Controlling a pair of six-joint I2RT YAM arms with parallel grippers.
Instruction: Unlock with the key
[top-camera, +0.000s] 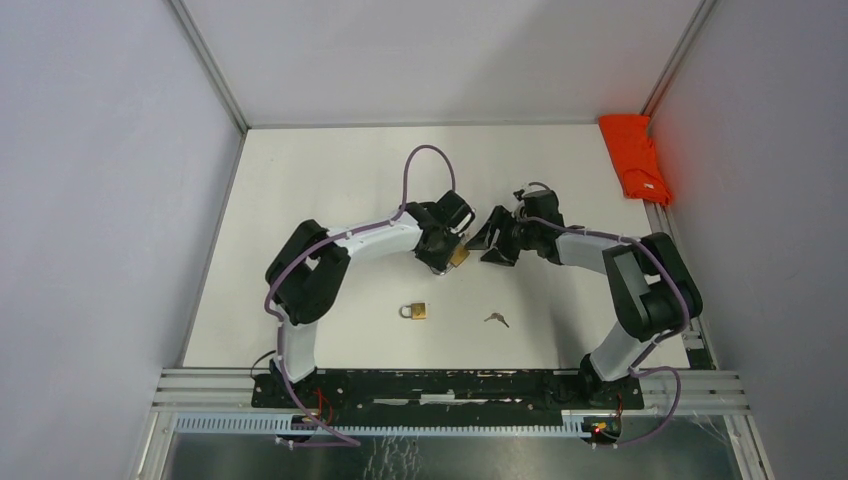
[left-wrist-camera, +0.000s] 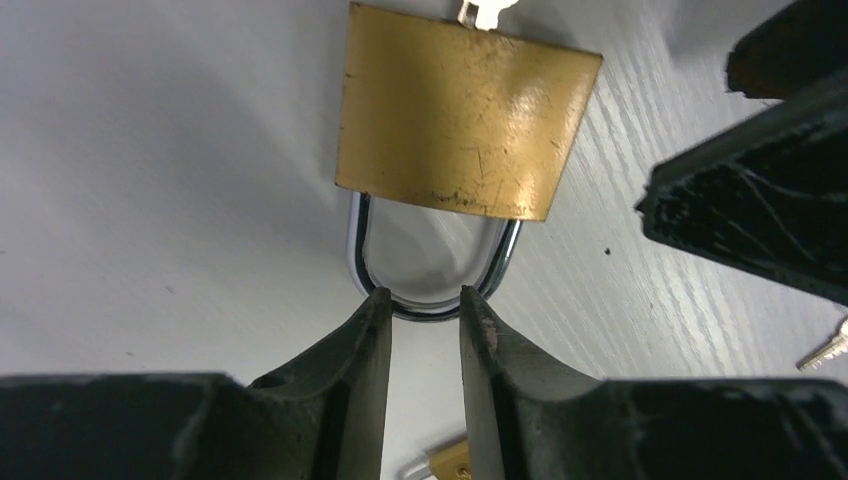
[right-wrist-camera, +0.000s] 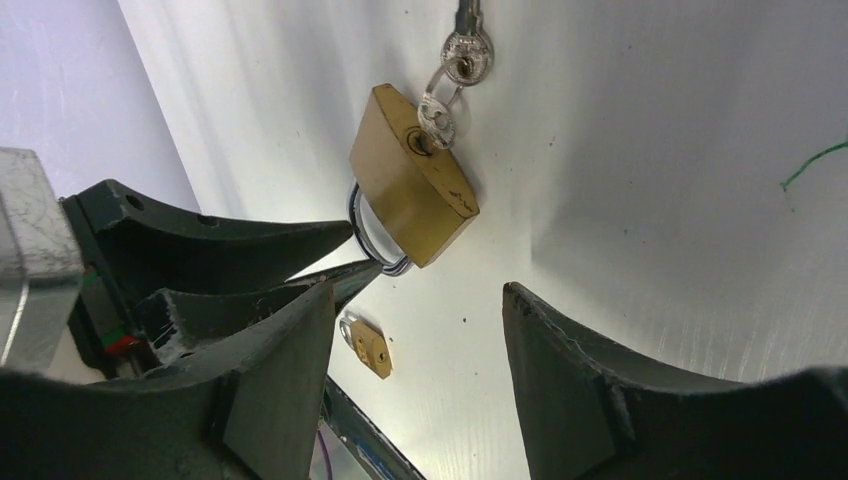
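A large brass padlock (left-wrist-camera: 465, 115) is tipped up over the white table with its steel shackle (left-wrist-camera: 358, 240) in the body. One key of a pair (right-wrist-camera: 437, 122) stands at its keyhole; the other (right-wrist-camera: 467, 55) hangs from the same ring. My left gripper is at the shackle's rounded end, its fingertips (left-wrist-camera: 378, 298) apart. Whether the shackle lies between them or beneath them, I cannot tell. Open and empty, my right gripper is to the right of the padlock body, close by it in the top view.
A small brass padlock (top-camera: 418, 311) and loose keys (top-camera: 497, 319) lie nearer the table's front. An orange cloth (top-camera: 636, 158) is at the far right corner. The table's left side is clear. Both grippers are close together around the padlock.
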